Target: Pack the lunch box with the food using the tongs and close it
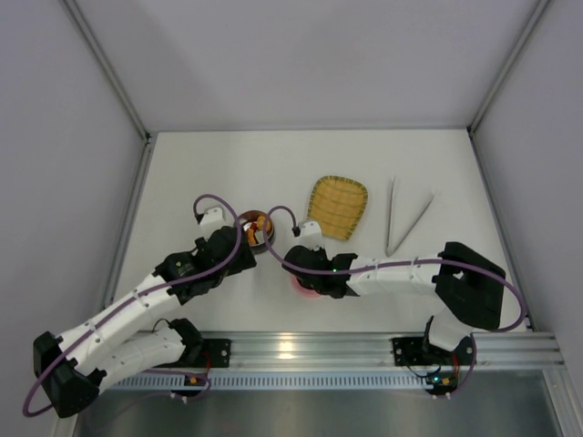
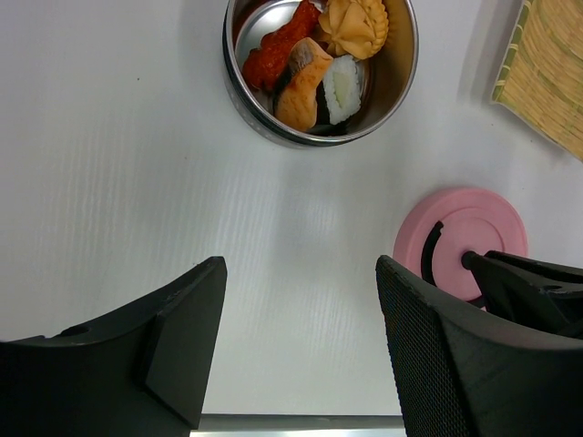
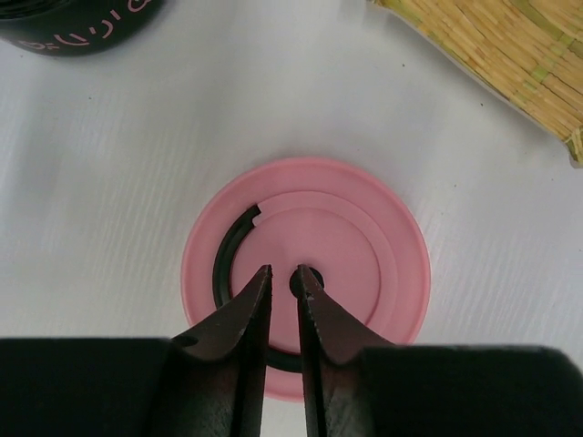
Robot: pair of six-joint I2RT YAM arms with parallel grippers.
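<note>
The round steel lunch box, filled with food, stands on the table. Its pink lid, with a dark band and a small black knob, looks flat on the table to the box's right. Over the lid is my right gripper, its fingers a narrow gap apart; the knob shows right at the fingertips, partly covered by one. Whether they touch it I cannot tell. My left gripper is open over bare table, nearer the front than the box, nothing between its fingers.
A yellow woven mat lies behind the lid to the right. Farther right are silver tongs, spread in a V. The back and left of the table are clear. The right forearm crosses the front right.
</note>
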